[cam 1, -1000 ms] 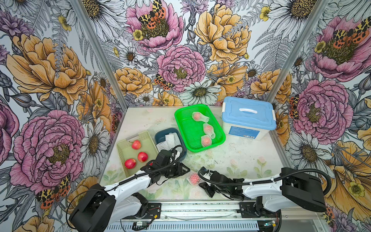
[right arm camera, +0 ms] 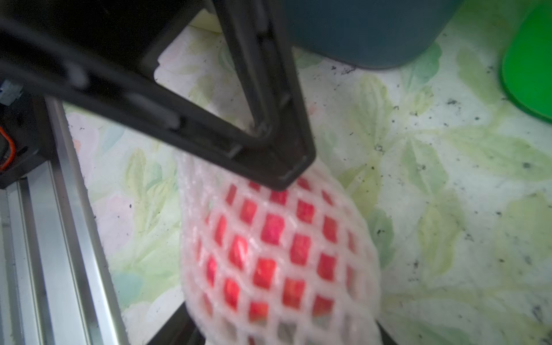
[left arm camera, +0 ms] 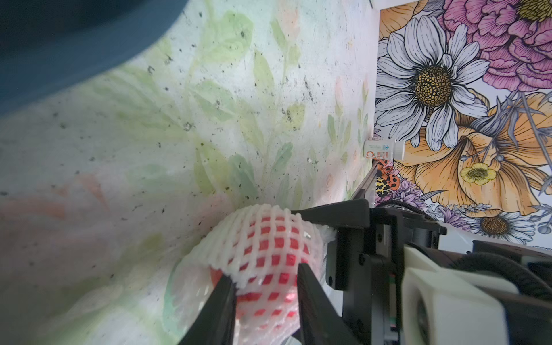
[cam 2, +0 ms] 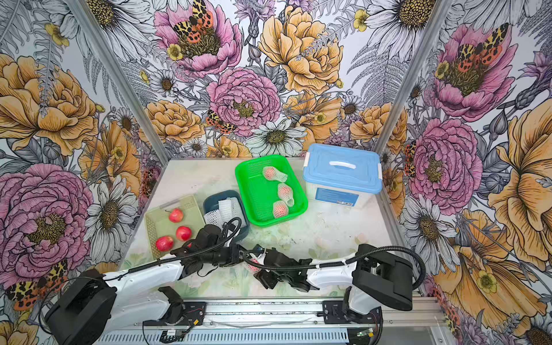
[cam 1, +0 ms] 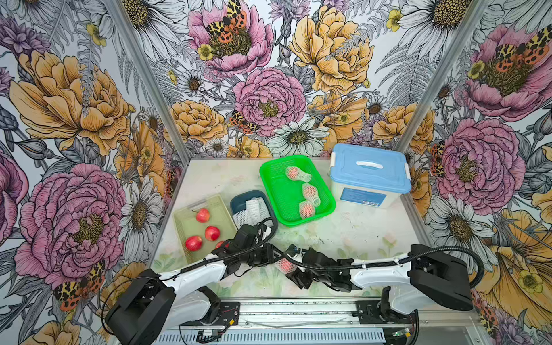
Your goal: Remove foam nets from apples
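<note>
A red apple in white foam net [left arm camera: 264, 258] lies low over the table between my grippers. My left gripper [cam 1: 276, 253] is shut on the net, seen at the apple's edge in both wrist views. My right gripper [cam 1: 296, 273] stands open around the apple, its fingertips partly hidden behind it. Three netted apples [cam 1: 306, 210] sit in the green basket [cam 1: 270, 189]. Red apples [cam 1: 212, 233] without nets lie in the olive basket [cam 1: 187, 218]. Loose foam nets [cam 1: 253, 210] fill the dark blue bin [cam 1: 237, 198].
A lidded storage box [cam 1: 371, 169] stands at the back right. Bare table [cam 1: 379, 230] shows at the right and front of the green basket. A metal rail [cam 1: 276, 304] runs along the front edge.
My right gripper has moved left, toward my left gripper and around the netted apple. My left gripper has shifted slightly. The baskets are unchanged.
</note>
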